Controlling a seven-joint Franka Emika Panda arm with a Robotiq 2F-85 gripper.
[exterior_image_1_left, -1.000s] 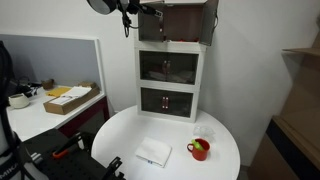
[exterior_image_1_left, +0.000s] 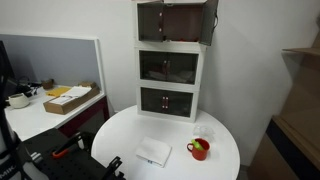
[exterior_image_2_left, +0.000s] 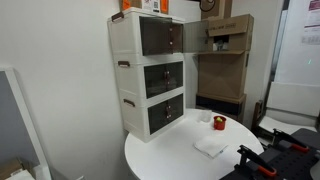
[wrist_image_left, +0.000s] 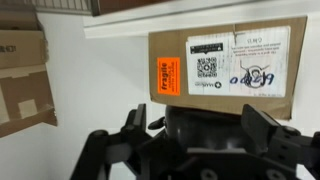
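My gripper spreads its two dark fingers apart at the bottom of the wrist view, so it is open. Just beyond them is a cardboard box (wrist_image_left: 225, 95) with an orange "fragile" sticker and a white label. A dark panel lies below the box, partly covered by the fingers; what it belongs to is hard to tell. The white cabinet (exterior_image_1_left: 168, 99) has three levels, and the doors of its top compartment (exterior_image_1_left: 182, 22) stand open. In exterior view 1 the gripper is out of frame.
On the round white table (exterior_image_1_left: 125, 128) are a white flat item (exterior_image_1_left: 153, 152), a red mug (exterior_image_1_left: 199, 149) with something green in it, and a clear container (exterior_image_1_left: 204, 131). Cardboard boxes (exterior_image_2_left: 222, 75) stand beside the cabinet. The table's left part is clear.
In exterior view 1 the gripper and forearm have risen from in front of the cabinet's upper left and left the frame at the top. The things on the table have not moved.
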